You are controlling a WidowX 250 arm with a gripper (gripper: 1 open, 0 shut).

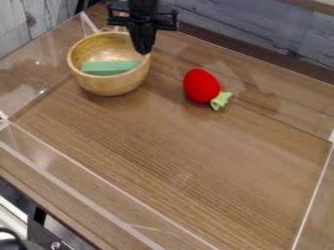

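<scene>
A black gripper (141,29) hangs at the top over the back rim of a yellow bowl (107,85), its fingers shut with nothing visible between them. Whether they touch the rim is unclear. A green block (109,67) lies inside the bowl. A red strawberry-like object (201,85) with a pale green top rests on the wooden table to the right of the bowl.
The wooden table (183,176) is bare across the front and right. A light wall runs along the left edge and the back right.
</scene>
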